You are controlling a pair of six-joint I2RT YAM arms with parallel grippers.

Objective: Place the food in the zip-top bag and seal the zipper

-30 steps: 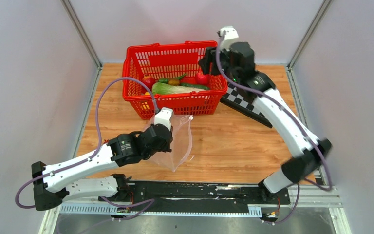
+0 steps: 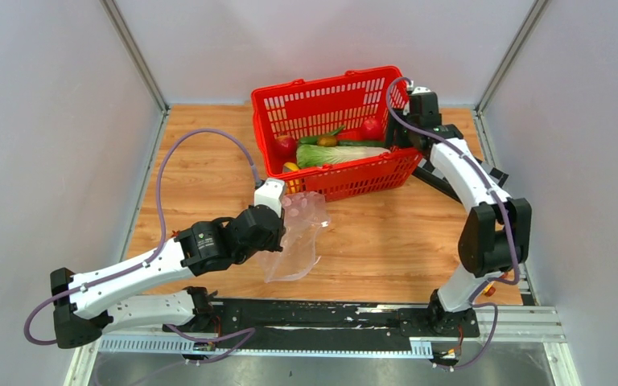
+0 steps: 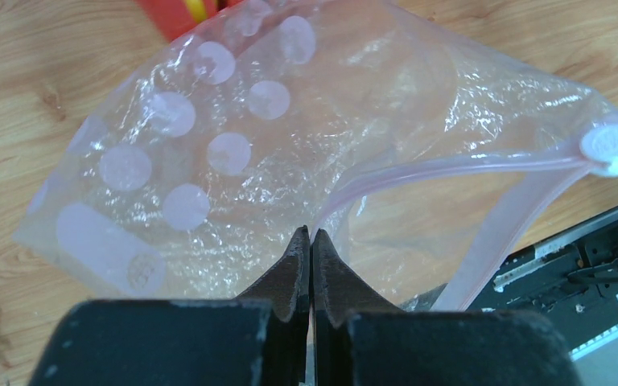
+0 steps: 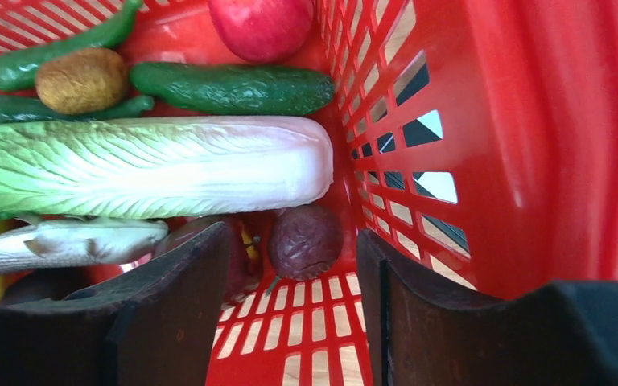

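Note:
In the left wrist view, a clear zip top bag (image 3: 418, 96) with pale dots hangs from my left gripper. Its fingertips are shut on the bag's edge, and the mouth gapes toward a white slider (image 3: 613, 149). Inside the right end of the red basket (image 2: 346, 189), my right gripper (image 2: 398, 133) points down. The right wrist view shows its fingers apart above a dark round vegetable (image 4: 306, 241), holding nothing. Around it lie a Chinese cabbage (image 4: 153, 165), a cucumber (image 4: 233, 87), a brown oval fruit (image 4: 83, 80), a red fruit (image 4: 264, 24) and a pale fish-like item (image 4: 68, 241).
The basket's right wall (image 4: 531, 161) stands close beside the right fingers. A black tray with a checkered pattern (image 2: 442, 178) lies partly under the basket's right end. The wooden table (image 2: 386, 249) is bare in front of the basket's right half.
The right gripper has come down into the basket and is now farther right. The basket slid right with it, over more of the checkered tray. The left arm stays put; the bag's hanging part shifted slightly.

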